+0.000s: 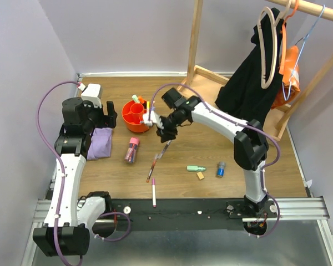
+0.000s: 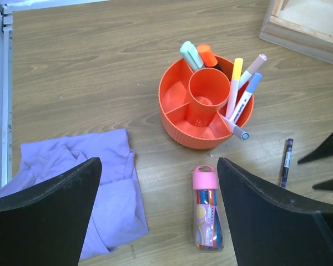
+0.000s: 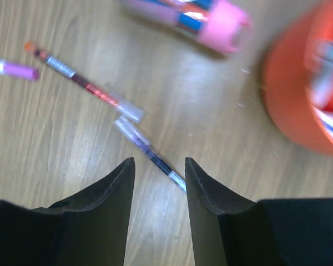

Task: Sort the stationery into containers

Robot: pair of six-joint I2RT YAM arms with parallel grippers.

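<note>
An orange divided container (image 2: 184,133) holds several markers, standing up or leaning in its compartments. Over the floor at the left, my left gripper is open and empty, with the purple cloth beneath it. My right gripper hangs above a dark pen (image 3: 158,162) with a clear cap; its fingers are apart, and the pen lies on the floor between and beyond them. A red pen (image 3: 89,86) touches or nearly touches that pen's cap end. A purple-capped marker (image 1: 154,192) lies by the front edge. A pink-topped clear tube (image 2: 207,213) of colored sticks rests beside the container.
A green highlighter (image 1: 196,168), a small tan block (image 1: 200,175) and a blue bottle (image 1: 221,169) lie at the front right. The folded purple cloth (image 1: 100,144) is at the left. A wooden rack (image 1: 193,39) with hanging clothes stands at the back right.
</note>
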